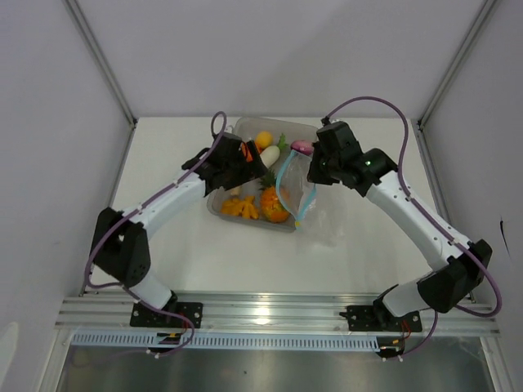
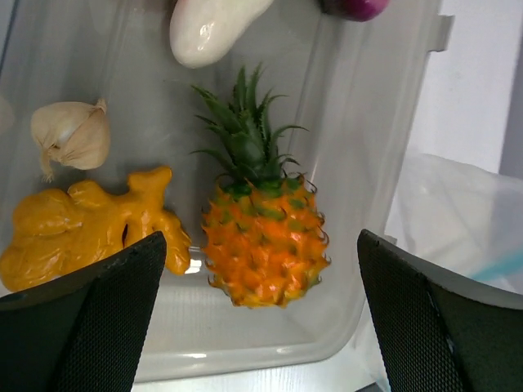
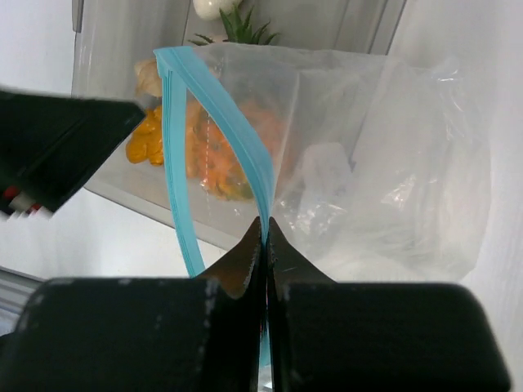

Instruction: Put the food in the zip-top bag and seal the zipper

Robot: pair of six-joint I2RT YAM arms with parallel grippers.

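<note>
My right gripper is shut on the blue zipper edge of the clear bag (image 3: 392, 163); the zipper strips (image 1: 286, 184) hang apart in a loop. The pineapple lies in the grey bin, partly behind the bag in the right wrist view. My left gripper (image 1: 245, 159) is open over the bin, with nothing between its fingers. Also in the bin are the orange ginger-shaped piece (image 2: 122, 229), garlic (image 2: 73, 135), a white eggplant (image 2: 208, 28), a purple onion (image 1: 302, 147) and a yellow fruit (image 1: 263, 139).
The white table (image 1: 261, 261) is clear in front of the bin and to its left. Both arms reach over the table from the front.
</note>
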